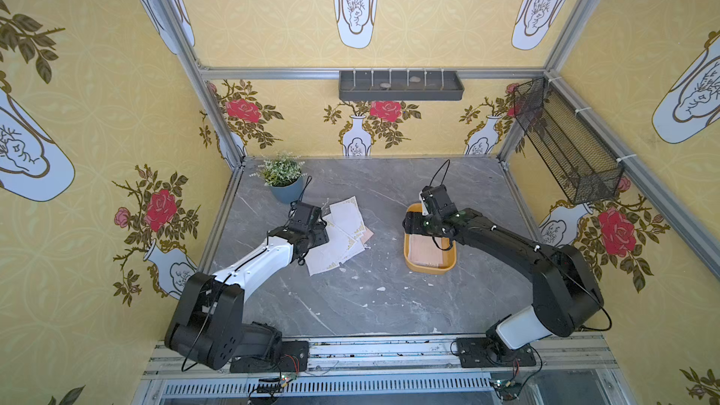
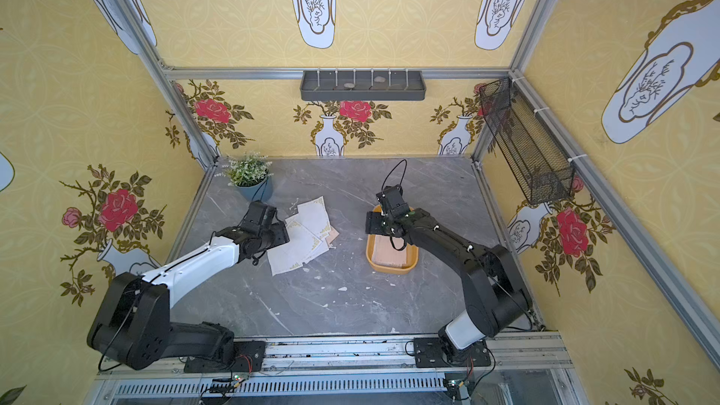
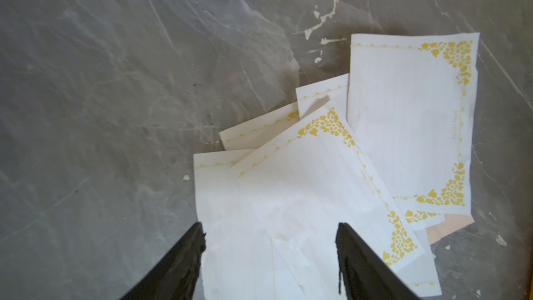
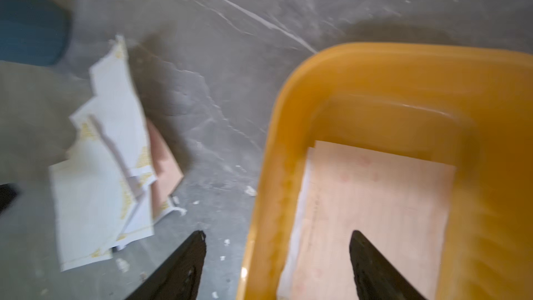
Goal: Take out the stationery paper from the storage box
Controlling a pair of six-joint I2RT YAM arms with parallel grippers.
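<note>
An orange storage box [image 4: 277, 122] with pink and white paper [image 4: 377, 205] inside stands at the right. My right gripper hangs open over its left part, nothing between its fingers. Several white stationery sheets [image 3: 410, 122] with gold floral borders, and a pink one [image 3: 452, 223], lie overlapping on the table left of the box. My left gripper is open above this pile, holding nothing.
A potted plant [image 1: 287, 187] stands behind the pile. A wire basket [image 1: 570, 142] hangs on the right wall and a grey rack [image 1: 401, 90] on the back wall. The table front is clear.
</note>
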